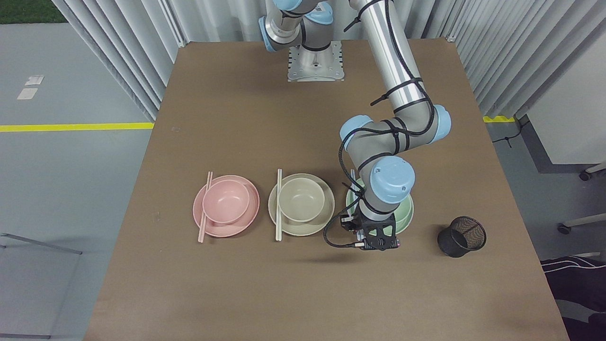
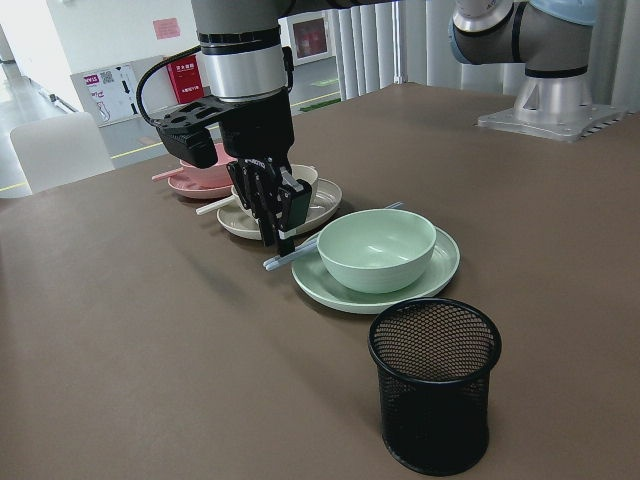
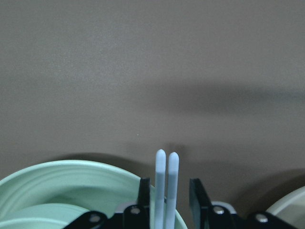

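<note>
My gripper is open, low over the light blue chopsticks (image 3: 172, 181), which stand between its two fingers in the wrist view, apparently not clamped. The chopsticks rest along the side of a pale green plate (image 2: 330, 293) that holds a green bowl (image 2: 376, 250). In the front view the arm hides much of that setting. In the left view the gripper (image 2: 285, 235) points down beside the bowl, at the chopsticks' near part.
A cream plate and bowl (image 1: 302, 199) with chopsticks (image 1: 279, 204) lie to the left, then a pink set (image 1: 225, 201). A black mesh pen cup (image 1: 461, 237) stands right of the green plate. The table's front is clear.
</note>
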